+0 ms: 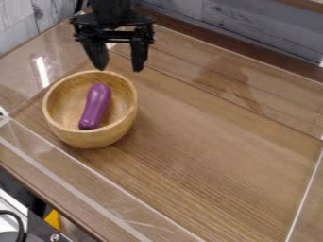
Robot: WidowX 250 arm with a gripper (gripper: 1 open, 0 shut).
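Observation:
A black robot gripper (113,47) is at the top left of the camera view, just above and behind a tan round bowl (124,121), its two fingers pointing down and apart with nothing seen between them. An elongated purple object (94,106), like an eggplant, lies lengthwise inside the bowl, clear of the gripper.
The wooden table (221,151) is clear to the right of the bowl and in front of it. A pale wall runs along the back edge. Cables and a small yellow item (52,219) are at the lower left, beyond the table's edge.

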